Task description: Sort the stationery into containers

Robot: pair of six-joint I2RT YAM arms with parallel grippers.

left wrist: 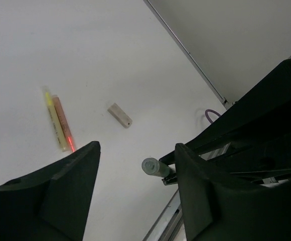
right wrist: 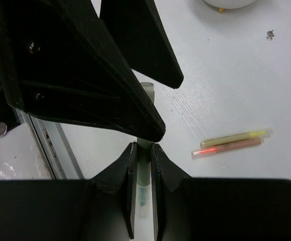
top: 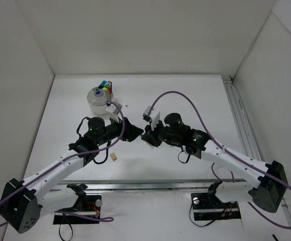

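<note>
A pale green marker is held upright in my shut right gripper; in the left wrist view its round end [left wrist: 150, 166] faces my left gripper, whose fingers stand apart with the marker's end between them. The two grippers meet near the middle in the top view. A yellow marker [left wrist: 55, 120] and an orange marker [left wrist: 64, 124] lie side by side on the table, near a pale block [left wrist: 119, 115]. A white round container [top: 96, 104] with pens stands at the back left.
A small tan block [top: 113, 156] lies near the front left of the table. A metal rail runs along the front and right edges. The back and right of the table are mostly clear.
</note>
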